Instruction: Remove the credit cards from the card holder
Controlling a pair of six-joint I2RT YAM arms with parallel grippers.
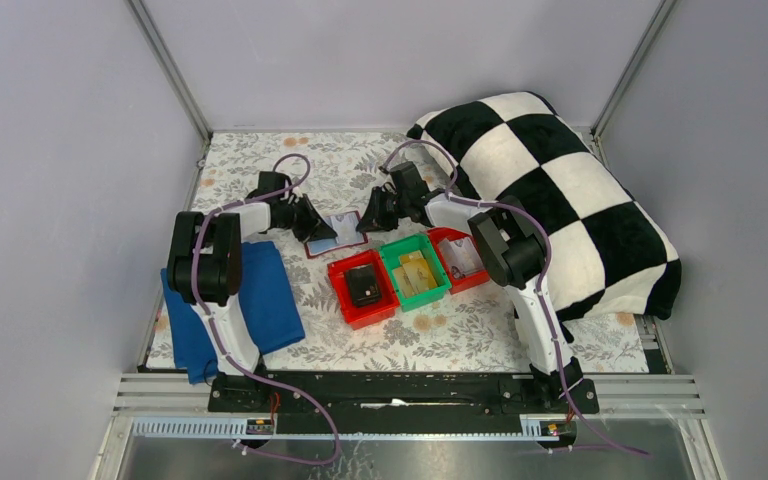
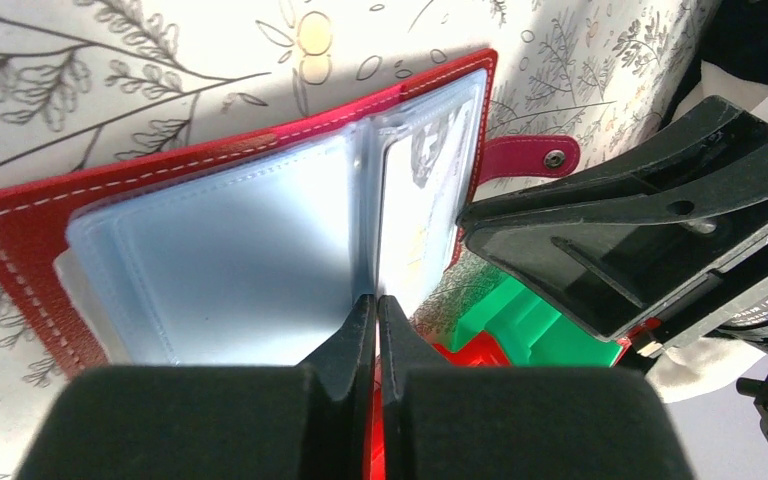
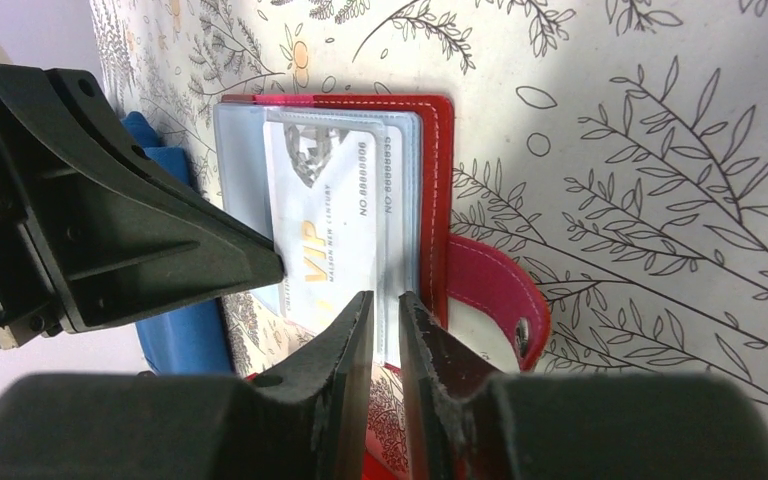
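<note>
A red card holder (image 2: 30, 240) lies spread on the table, its clear bluish sleeves (image 2: 230, 250) showing. A white VIP card (image 3: 325, 200) rests at its right half, with the edge of a second card (image 3: 392, 185) showing from under it. My left gripper is shut, tips at the white card's inner edge; whether that edge is pinched cannot be told. At the outer side, my right gripper is shut on the card holder's sleeve edge, a thin layer showing between its fingers. The holder's strap (image 3: 500, 290) with a snap sticks out at the right.
In front stand a red bin (image 1: 371, 318) with a dark item, a green bin (image 1: 426, 300) with yellow things and another red bin (image 1: 472, 282). Blue cloth (image 1: 270, 300) lies left; a checkered cushion (image 1: 545, 135) fills the right. Behind the holder the table is clear.
</note>
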